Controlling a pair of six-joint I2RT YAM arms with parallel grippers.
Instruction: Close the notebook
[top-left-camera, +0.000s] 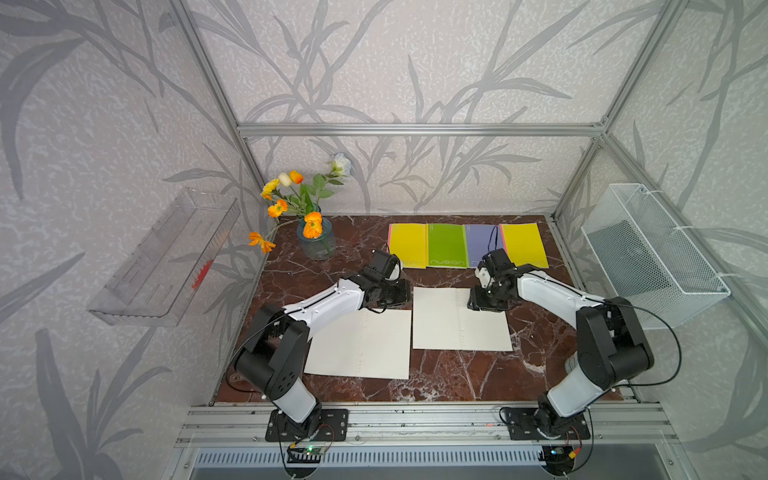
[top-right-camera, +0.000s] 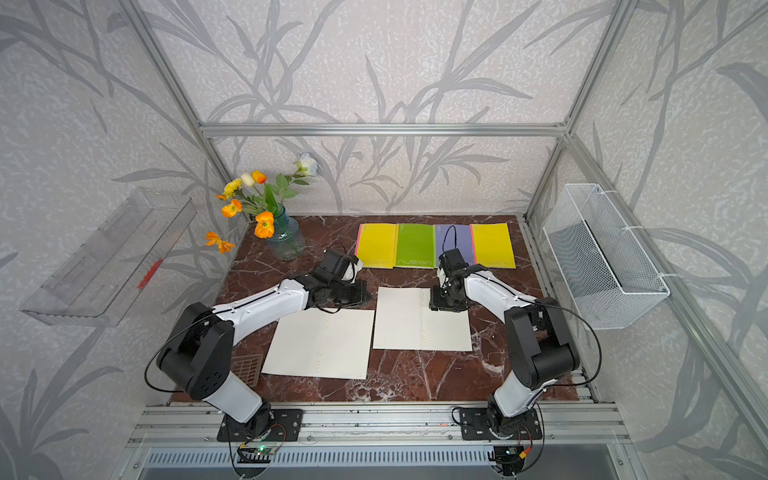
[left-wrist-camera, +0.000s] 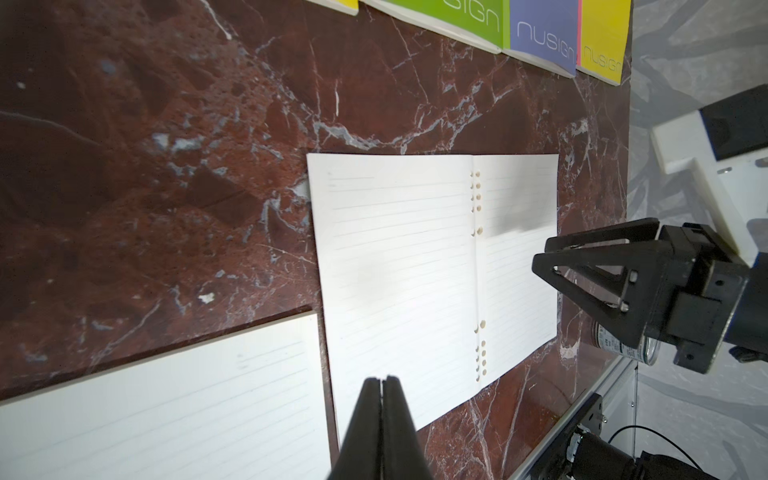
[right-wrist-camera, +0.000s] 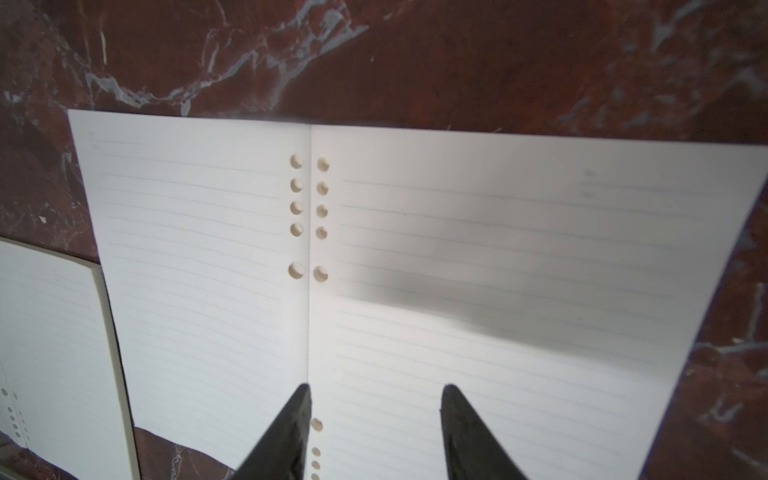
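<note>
Two notebooks lie open side by side with lined white pages up: the left notebook (top-left-camera: 360, 352) and the right notebook (top-left-camera: 437, 324). Punched holes run along the centre fold of the right notebook (right-wrist-camera: 200, 216). Over its right page hangs my right gripper, fingers apart, only page visible below the gap. The left wrist view shows this right gripper from the side. My left gripper is shut with nothing between its fingers, near the gap between the notebooks; its height above them is unclear. The left arm covers part of the left notebook's far edge.
Closed notebooks lie flat in a row at the back: yellow (top-left-camera: 408, 245), green (top-left-camera: 446, 245), purple (top-left-camera: 482, 240) and another yellow (top-left-camera: 524, 245). A flower vase (top-left-camera: 317, 240) is at back left. A clear plastic tray hangs at the left side and a white wire basket at the right. On the front table strip, a brown slotted object lies at the left and a can stands at the right.
</note>
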